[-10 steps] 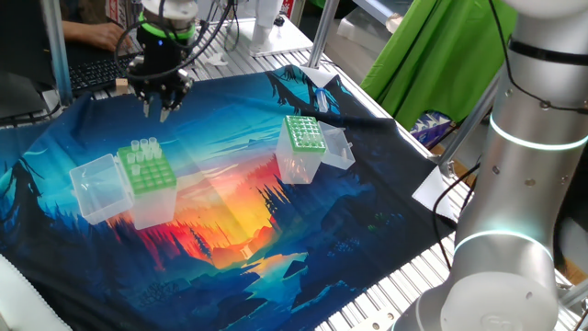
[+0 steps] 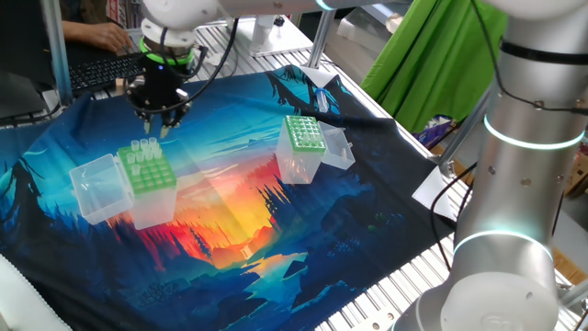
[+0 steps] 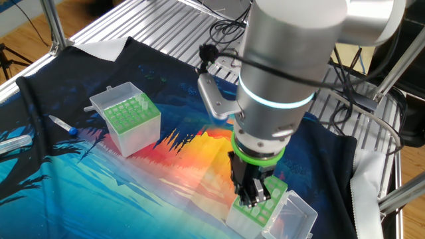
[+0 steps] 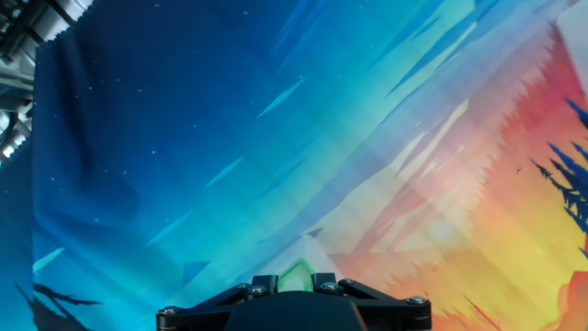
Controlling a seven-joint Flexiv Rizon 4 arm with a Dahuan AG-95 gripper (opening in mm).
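My gripper (image 2: 158, 127) hangs in the air behind the left tip box in exterior view 1. Its fingers stand apart, and I see nothing held between them. The left box (image 2: 154, 204) is translucent with a green rack top (image 2: 158, 176); several clear tips (image 2: 138, 156) stick up at its rear. In exterior view 2 my gripper (image 3: 255, 201) overlaps this box's green top (image 3: 269, 209) and partly hides it. A second tip box (image 2: 299, 167) with a green top (image 2: 305, 133) stands to the right. Between the fingers in the wrist view a bit of green (image 4: 296, 274) shows beyond.
Open lids (image 2: 99, 188) (image 2: 338, 147) stick out beside both boxes. A pen (image 3: 63, 125) lies on the printed cloth (image 3: 119, 192) near the second box. Cloth between the boxes is clear. A person's hand (image 2: 106, 37) rests near a keyboard (image 2: 106, 72) beyond the table.
Over the last second my gripper has come lower in exterior view 1, closer to the left box, and its wrist has tilted. The boxes and tips have not moved.
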